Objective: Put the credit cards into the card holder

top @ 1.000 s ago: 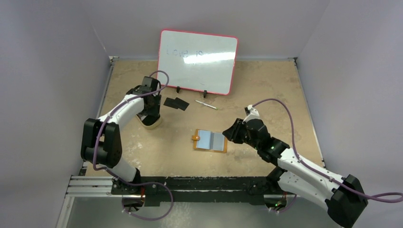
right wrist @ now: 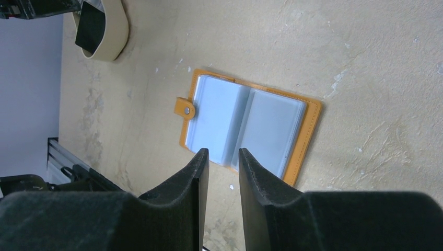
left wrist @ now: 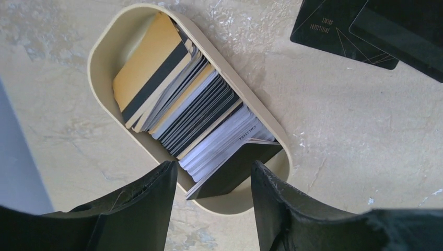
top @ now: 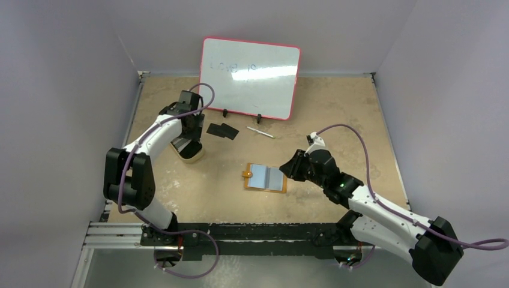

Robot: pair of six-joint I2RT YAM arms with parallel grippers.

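A cream box holds a row of upright credit cards, and a dark card leans at the row's near end. Over that end hangs my left gripper, open, with the dark card visible below the gap and nothing gripped. The card holder, tan with clear plastic sleeves, lies unfolded on the table, its snap tab on the left. My right gripper is partly open beside the holder's right edge, nothing between its fingers. From above, the left arm covers much of the box.
Two black cards overlap on the table right of the box. A white pen and a whiteboard lie farther back. Bare table separates the box from the holder.
My left gripper has shifted slightly toward the back, exposing more of the box. The right gripper has moved very slightly left. The cards on the table and the holder are unchanged.
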